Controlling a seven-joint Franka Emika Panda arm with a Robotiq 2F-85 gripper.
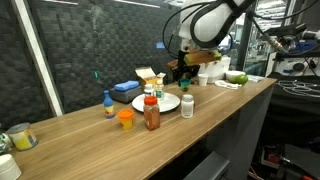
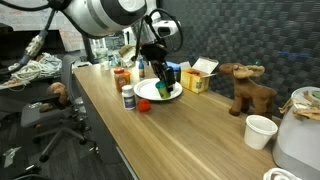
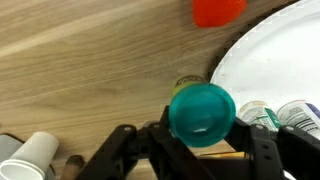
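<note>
My gripper is shut on a green-topped bottle (image 3: 202, 114), whose yellowish body shows just past the round top in the wrist view. In exterior view 1 the gripper (image 1: 184, 80) holds it above the table, to the right of the white plate (image 1: 168, 103). From exterior view 2, the bottle (image 2: 163, 90) appears in front of the plate (image 2: 146, 87); its exact height is hard to judge. The plate (image 3: 278, 62) lies to the right in the wrist view, with two white-capped bottles (image 3: 258, 114) at its lower side.
A red object (image 3: 215, 10) lies near the plate's edge. Close by stand a white-lidded jar (image 1: 187, 106) and a brown jar (image 1: 152, 113). Farther off are an orange cup (image 1: 126, 118), a brown toy animal (image 2: 245, 90) and a white cup (image 2: 260, 130). Much of the near tabletop is bare.
</note>
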